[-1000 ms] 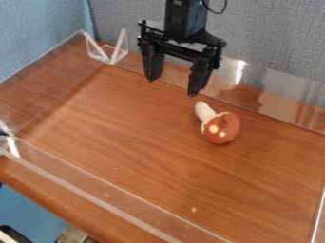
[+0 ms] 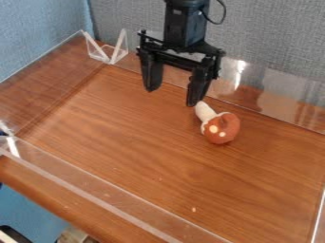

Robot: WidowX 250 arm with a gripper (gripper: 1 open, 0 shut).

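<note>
My black gripper (image 2: 174,84) hangs open over the back middle of the wooden surface, its two fingers wide apart and nothing visible between them. A toy mushroom (image 2: 219,127) with a red, pale-spotted cap and cream stem lies on its side just below and right of the right finger, its stem pointing up toward that finger.
The wooden surface (image 2: 152,171) is mostly clear, bordered by transparent walls. A clear triangular bracket (image 2: 108,52) stands at the back left corner. Partly visible objects sit at the left edge and bottom left corner, outside the clear front wall.
The gripper has come down a little since one second ago. The mushroom has not visibly moved.
</note>
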